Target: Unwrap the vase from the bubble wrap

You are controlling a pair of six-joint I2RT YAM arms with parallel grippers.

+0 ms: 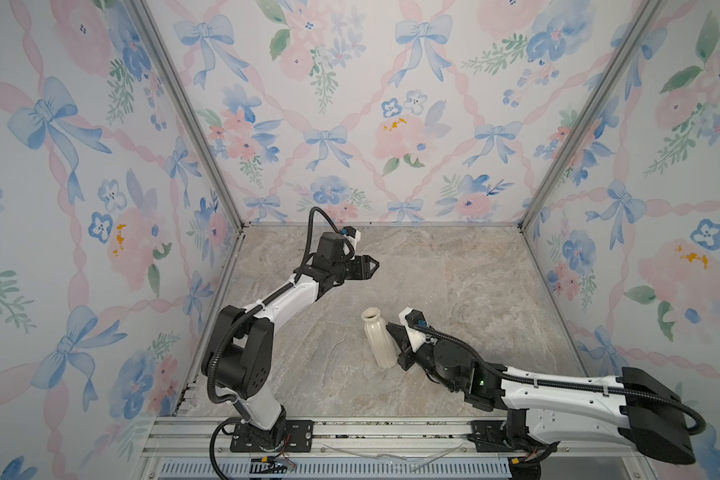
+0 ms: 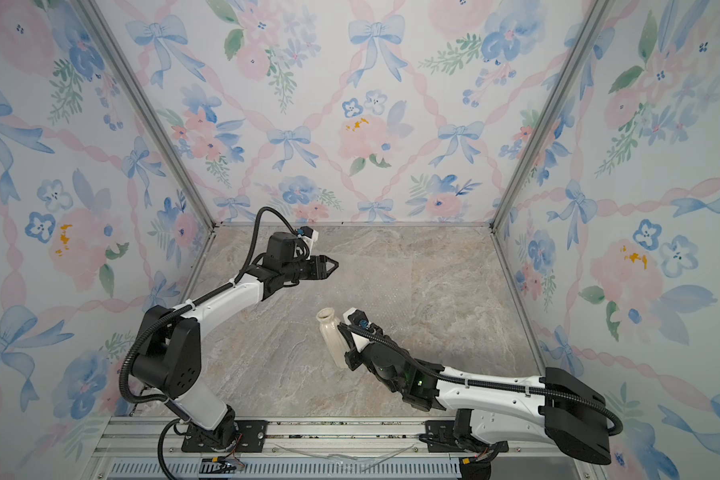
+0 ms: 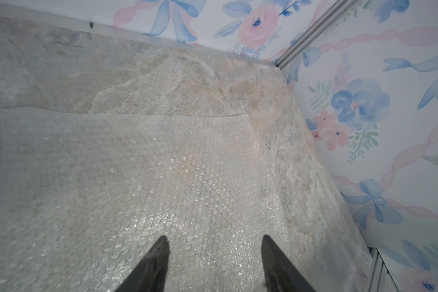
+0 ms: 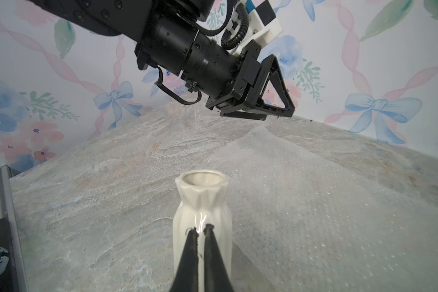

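The cream vase (image 1: 378, 340) is bare of wrap and leans to the left in the top left view, its open mouth up. In the right wrist view the vase (image 4: 202, 194) lies straight ahead of my right gripper, whose two fingers are shut together in front of its body. Nothing shows between those fingers; whether they touch the vase I cannot tell. Clear bubble wrap (image 3: 131, 185) is spread flat on the table, filling much of the left wrist view. My left gripper hangs open above it, with empty space between its fingers.
The stone-patterned table (image 1: 464, 248) is free at the back and right. Flower-patterned walls (image 1: 424, 96) close off the back and sides. A metal rail (image 1: 360, 428) runs along the front edge.
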